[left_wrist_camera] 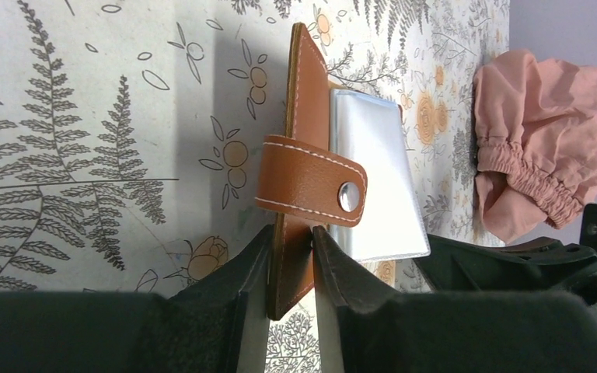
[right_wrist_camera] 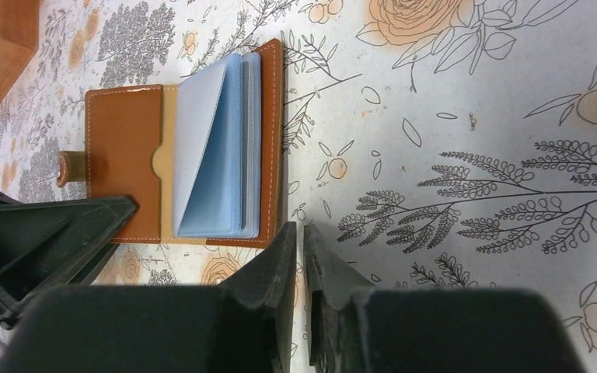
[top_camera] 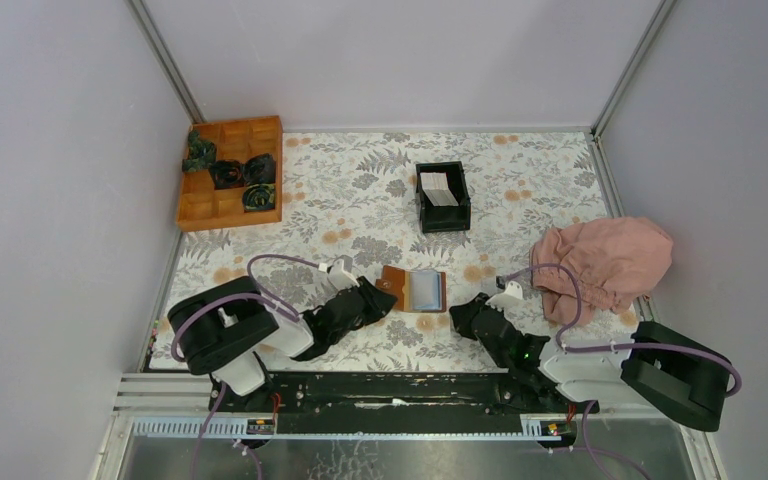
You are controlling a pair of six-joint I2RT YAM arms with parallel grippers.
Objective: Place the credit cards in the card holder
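The brown leather card holder (top_camera: 395, 285) lies open on the table, its clear sleeves (right_wrist_camera: 214, 148) showing. My left gripper is at its left side, fingertips around the leather edge beside the snap strap (left_wrist_camera: 311, 179); whether they are closed on it is hard to tell. My right gripper is low at the holder's right side, fingertips close together just beside the edge; nothing visible shows between them. White cards (top_camera: 437, 188) lie in a black box (top_camera: 445, 215) behind the holder.
A wooden compartment tray (top_camera: 210, 210) with dark items stands at the back left. A pink cloth bag (top_camera: 600, 260) lies at the right. The floral table is clear around the holder and black box.
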